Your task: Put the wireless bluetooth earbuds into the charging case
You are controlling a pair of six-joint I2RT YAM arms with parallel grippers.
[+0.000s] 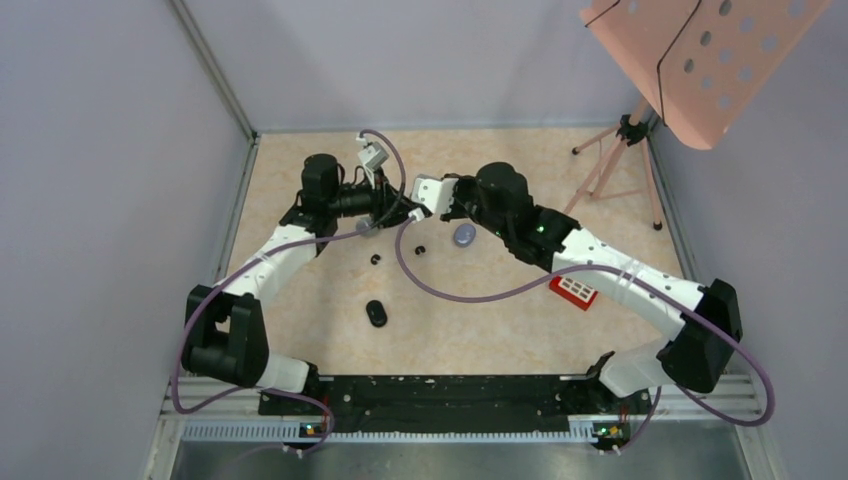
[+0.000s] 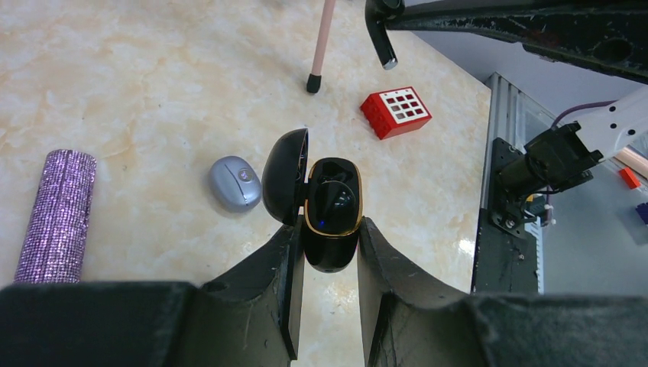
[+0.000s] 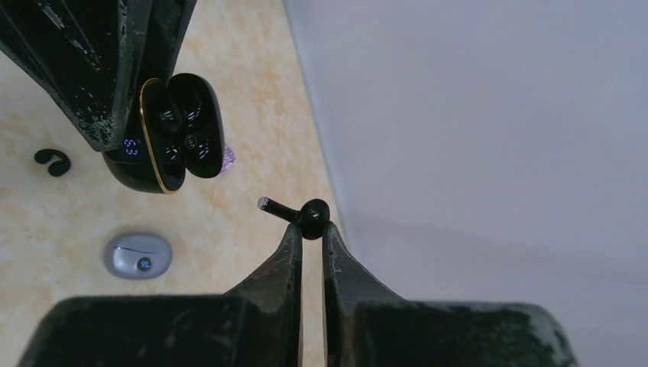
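Note:
An open black charging case (image 2: 334,202) with a gold rim hangs above the table, my left gripper shut on its base. The case's lid (image 2: 286,176) stands raised. In the right wrist view the open side of the case (image 3: 164,138) is visible at upper left. My right gripper is shut on a black earbud (image 3: 313,218), whose stem (image 3: 277,209) points left toward the case; a gap separates them. From above, the two grippers face each other closely, and the earbud is hard to make out there.
Grey-blue case (image 1: 464,234), closed black case (image 1: 376,313), small black curled pieces (image 1: 375,259) lie on the table. A red box (image 1: 573,291) sits under the right arm. A purple glittery microphone handle (image 2: 57,218) lies below the left gripper. The front middle is clear.

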